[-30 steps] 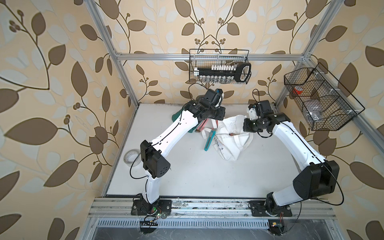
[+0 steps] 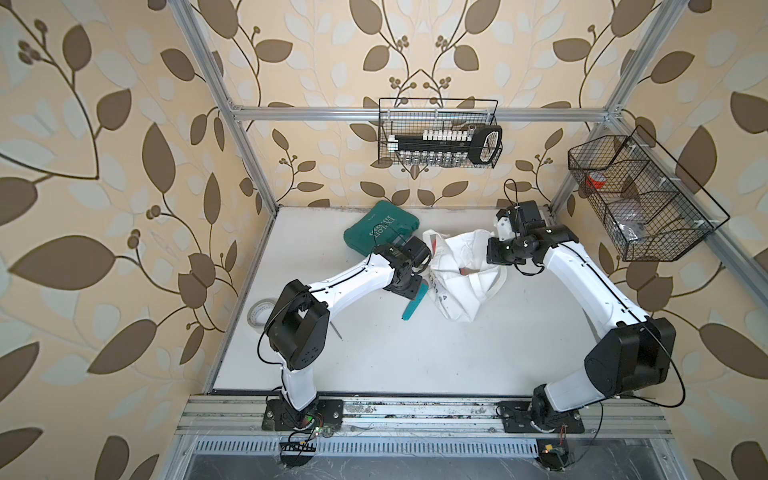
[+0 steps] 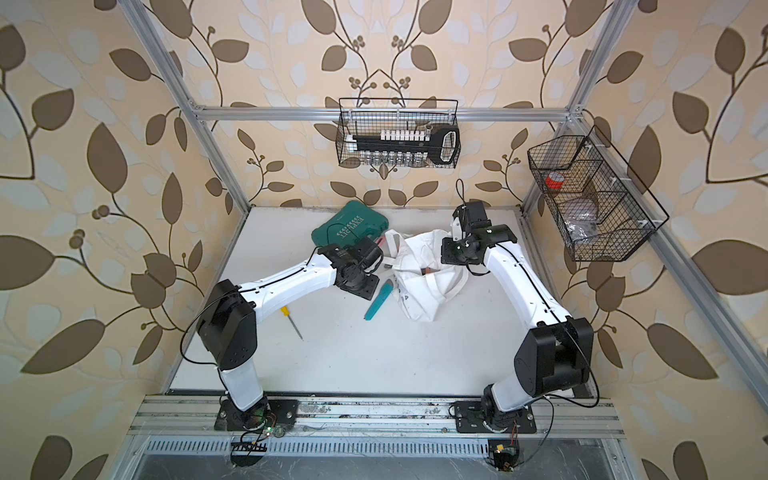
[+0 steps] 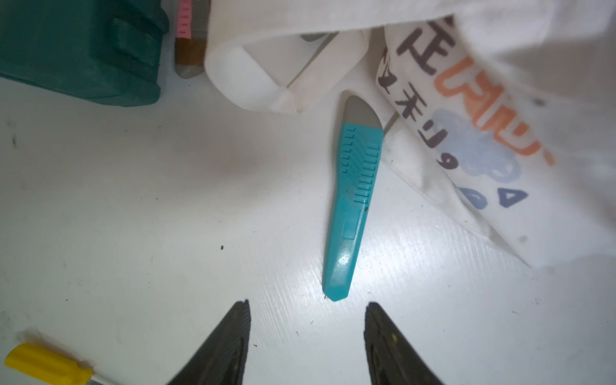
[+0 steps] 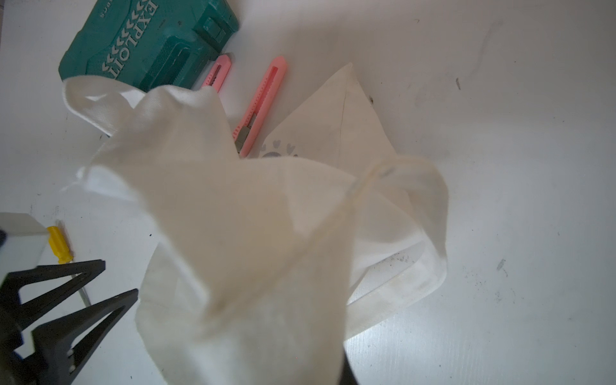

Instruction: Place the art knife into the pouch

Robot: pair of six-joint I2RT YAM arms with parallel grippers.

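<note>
A teal art knife [image 4: 351, 205] with a grey tip lies flat on the table beside the white cloth pouch [image 4: 487, 128], outside it. My left gripper is open above the table, with nothing between its fingers. The knife's lower end lies just ahead of the gap between them. In the top left view the knife [image 2: 414, 301] shows just in front of the left gripper [image 2: 412, 289]. My right gripper [image 2: 497, 254] is at the right edge of the pouch, shut on its cloth, which rises blurred toward the right wrist camera; its fingers are mostly hidden.
A green case [image 5: 147, 45] stands behind the left gripper. Two pink cutters [image 5: 263, 102] lie between it and the pouch. A yellow-handled screwdriver [image 3: 291, 320] lies at the left, and a roll of tape [image 2: 262, 313] farther left. The front table area is clear.
The left gripper has moved from over the pouch's back left edge toward the front left. The knife has shifted slightly frontward. The right arm looks almost unchanged.
</note>
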